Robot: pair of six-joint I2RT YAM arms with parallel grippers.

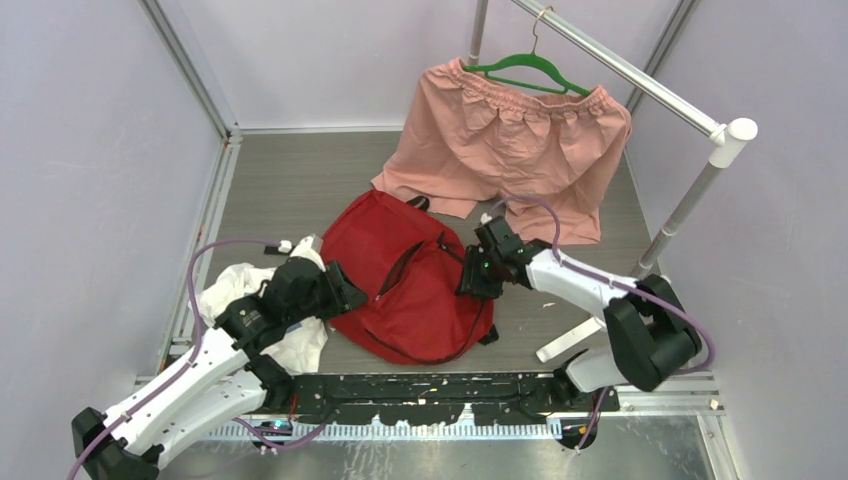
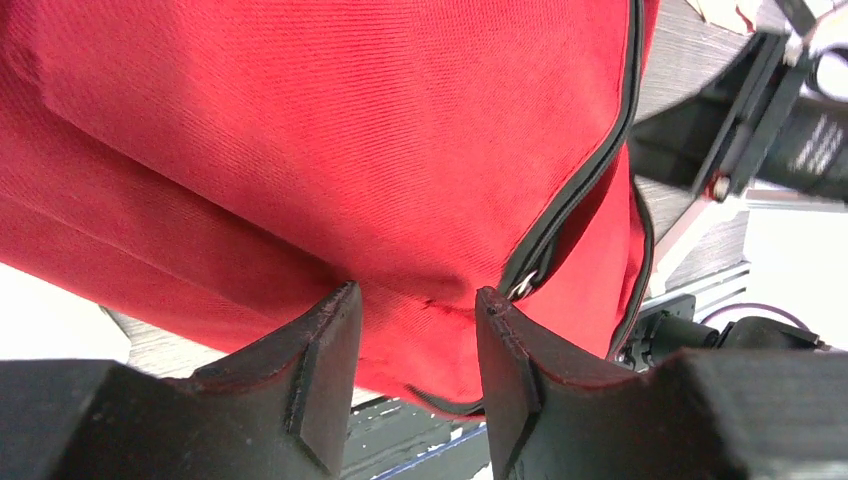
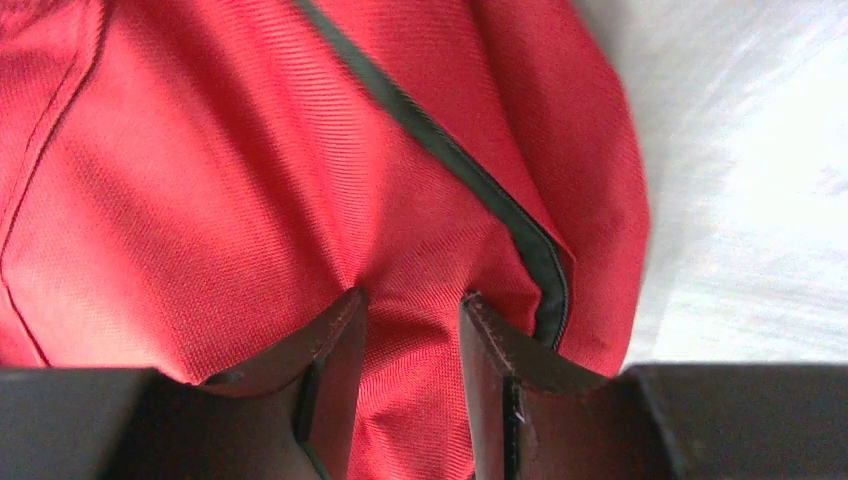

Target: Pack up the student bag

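Observation:
The red bag (image 1: pixel 410 320) lies flat mid-floor, a dark zipper slit across it. My left gripper (image 1: pixel 350 295) is over the bag's left side; in the left wrist view its fingers (image 2: pixel 318 370) stand part open, low over the red fabric, with no clear hold. My right gripper (image 1: pixel 478 285) is down on the bag's right side by the zipper; in the right wrist view its fingers (image 3: pixel 330 360) stand apart against rumpled fabric (image 3: pixel 200 200). Whether fabric sits between either pair is unclear.
White cloth (image 1: pixel 298 350) lies at the left under my left arm. Pink shorts (image 1: pixel 510 150) hang from a green hanger on the rail (image 1: pixel 630 70) at the back. A white rack foot (image 1: pixel 555 345) stands at front right; bare floor shows back left.

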